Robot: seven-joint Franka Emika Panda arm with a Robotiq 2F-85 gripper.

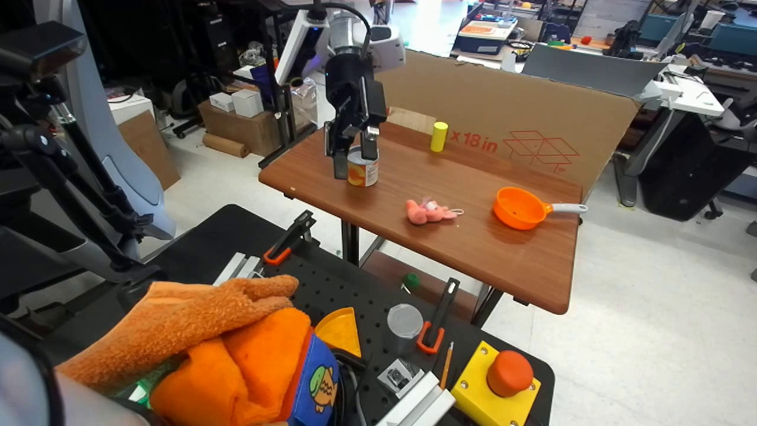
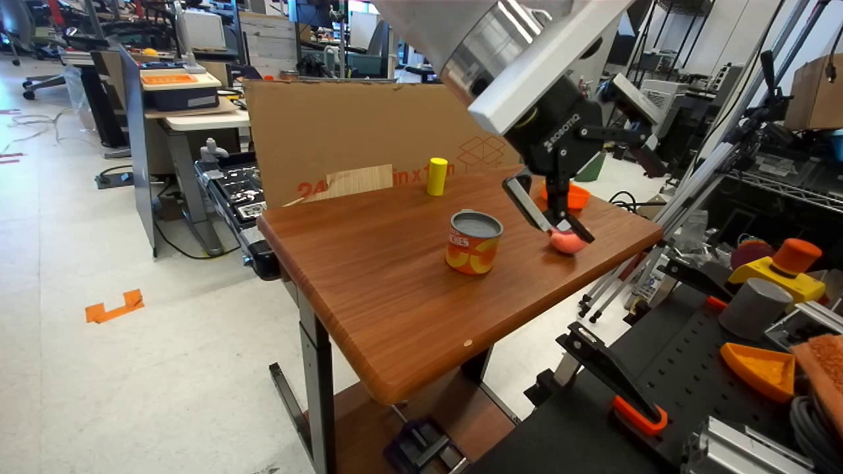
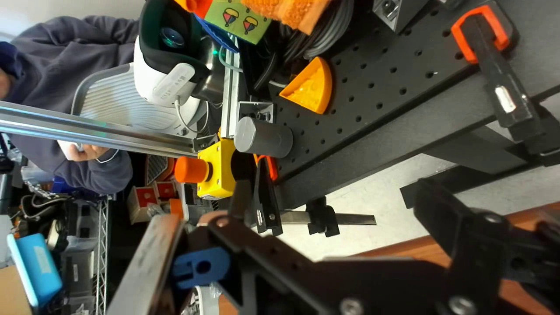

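Observation:
My gripper (image 2: 566,230) hangs in the air with its fingers spread apart and nothing held between them. In exterior view 1 the gripper (image 1: 355,157) overlaps the peach can (image 1: 362,174) and hides part of it. From exterior view 2 the can (image 2: 472,246) stands upright on the wooden table, clearly apart from and left of the gripper. A pink plush toy (image 1: 426,212) lies near the table's front edge. An orange strainer (image 1: 518,210) with a grey handle rests toward the right end. Near the back stands a yellow cylinder (image 1: 439,137). None of these objects shows in the wrist view.
A cardboard panel (image 1: 497,113) borders the table's back edge. In front, across a gap, a black bench (image 1: 376,284) carries clamps, a grey cylinder (image 1: 405,327), a yellow box with a red button (image 1: 497,383) and orange cloths (image 1: 234,355). The table's front right corner is free.

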